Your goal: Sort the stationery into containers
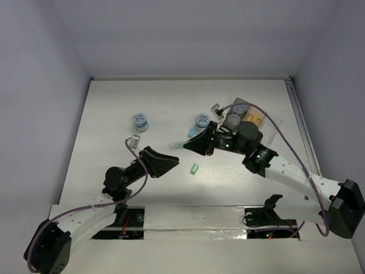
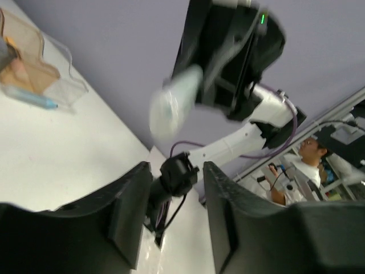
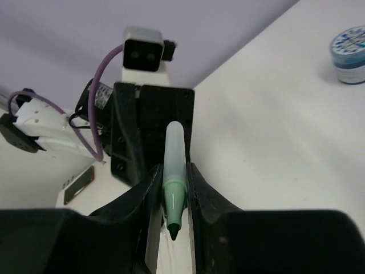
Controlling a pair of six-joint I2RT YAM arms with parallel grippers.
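Observation:
A green-tipped marker is held in my right gripper (image 1: pixel 188 145), which is shut on it; in the left wrist view its pale end (image 2: pixel 171 105) is blurred above my fingers. My left gripper (image 1: pixel 172 161) is just to the lower left, its fingers (image 2: pixel 128 205) parted with nothing between them. A small green piece (image 1: pixel 194 169) and a blue one (image 1: pixel 191 132) lie on the table. Two jars with patterned lids (image 1: pixel 140 121) (image 1: pixel 202 120) stand farther back. Sorting containers (image 1: pixel 256 117) are at the back right, partly hidden by my right arm; a blue pen (image 2: pixel 31 97) lies beside them.
The white table (image 1: pixel 114 160) has jars at the left and centre back. Grey walls enclose it on the back and sides.

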